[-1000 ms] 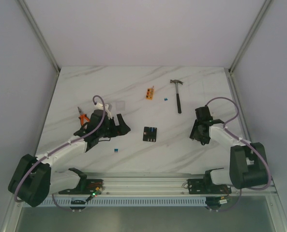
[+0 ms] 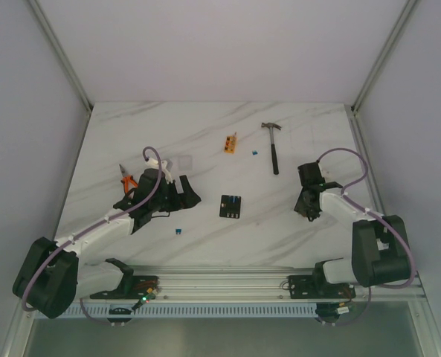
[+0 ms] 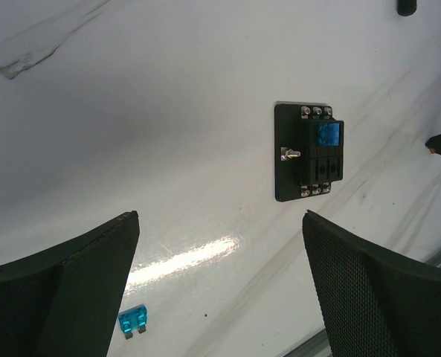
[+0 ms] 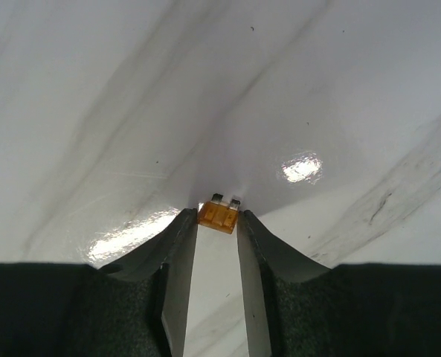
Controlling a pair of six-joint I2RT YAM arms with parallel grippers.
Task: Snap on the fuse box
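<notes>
The black fuse box [image 2: 230, 206] lies on the marble table between my arms; in the left wrist view it shows a blue fuse [image 3: 328, 134] in it. My left gripper hangs open above the table, left of the box, with a loose blue fuse [image 3: 133, 319] below. My right gripper is low at the right, its fingertips at either side of a small orange fuse [image 4: 220, 216]; whether they grip it I cannot tell.
A hammer [image 2: 274, 152], an orange item [image 2: 230, 143] and a small blue piece [image 2: 254, 152] lie toward the back. Pliers [image 2: 127, 178] lie by the left arm. The middle is mostly clear.
The right arm has shifted slightly at the right of the table. The left arm and the fuse box have not moved.
</notes>
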